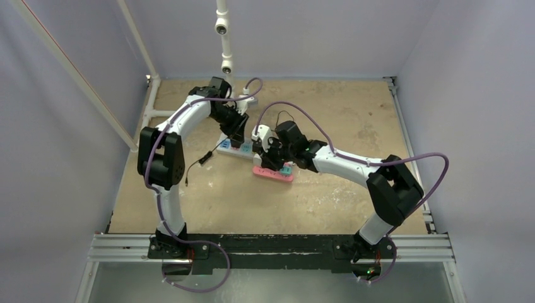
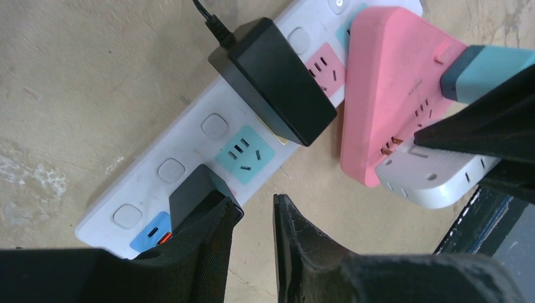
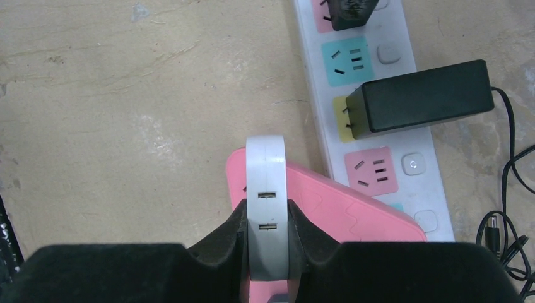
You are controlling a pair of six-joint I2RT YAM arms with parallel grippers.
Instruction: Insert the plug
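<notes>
My right gripper is shut on a white plug, held over the pink power strip; in the left wrist view the plug's brass prongs point at the strip's sockets [image 2: 423, 107], just beside them or partly in, I cannot tell which. My left gripper is part open above the white power strip [image 2: 158, 151], fingertips near a small black adapter [image 2: 195, 192] that sits in it. A larger black adapter [image 3: 423, 98] sits on the same strip.
Black cables [image 3: 511, 145] lie behind the white strip, and another lies left of it. A teal block [image 2: 492, 69] is on the pink strip. The front and right of the table [image 1: 340, 208] are mostly clear.
</notes>
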